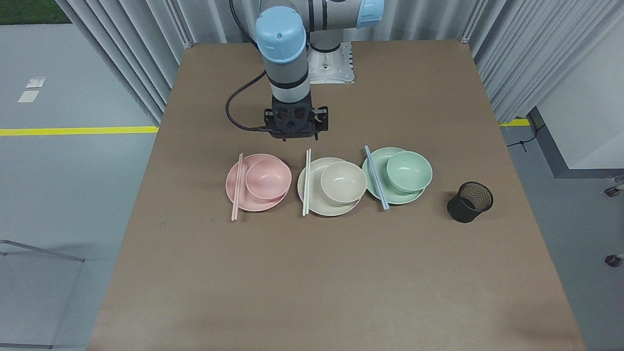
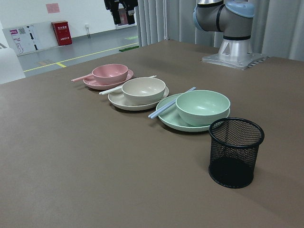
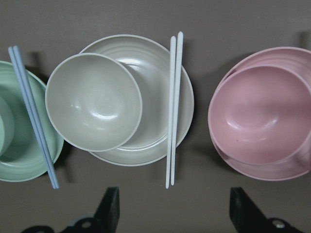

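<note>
My gripper [image 1: 300,135] hangs open and empty above the table behind three place settings, also at the top of the left view [image 2: 121,19]. A pink bowl [image 1: 268,179] sits on a pink plate with pink chopsticks [image 1: 237,193] across its side. In the middle, a cream bowl [image 1: 343,181] rests on a cream plate with white chopsticks [image 1: 306,181]. A green bowl [image 1: 409,170] sits on a green plate with blue chopsticks [image 1: 377,178]. The wrist view looks down on all three settings.
A black mesh cup [image 1: 469,202] stands right of the green setting. The table [image 1: 333,281] is bare across its front. A cable loops from the arm, and the robot base [image 1: 330,67] is at the back.
</note>
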